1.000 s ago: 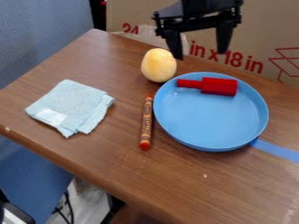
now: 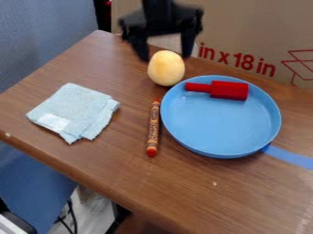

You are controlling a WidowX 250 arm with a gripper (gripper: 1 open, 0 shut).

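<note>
My black gripper (image 2: 162, 44) is blurred at the top centre, its two fingers apart and pointing down, just above and around the top of a pale yellow, rounded object (image 2: 167, 69) on the wooden table. A red cylindrical item (image 2: 225, 90) lies on the back of a blue plate (image 2: 221, 123). A long orange-red stick (image 2: 153, 128) lies along the plate's left side. A folded pale blue cloth (image 2: 73, 111) with a white label lies at the left.
A cardboard box (image 2: 257, 41) stands behind the table (image 2: 110, 183). The front and back left of the table are clear. A blue tape strip (image 2: 288, 157) runs right of the plate. The table's left edge borders blue material.
My gripper has moved left from above the plate to over the yellow object, blurred by motion. The objects on the table have not visibly moved.
</note>
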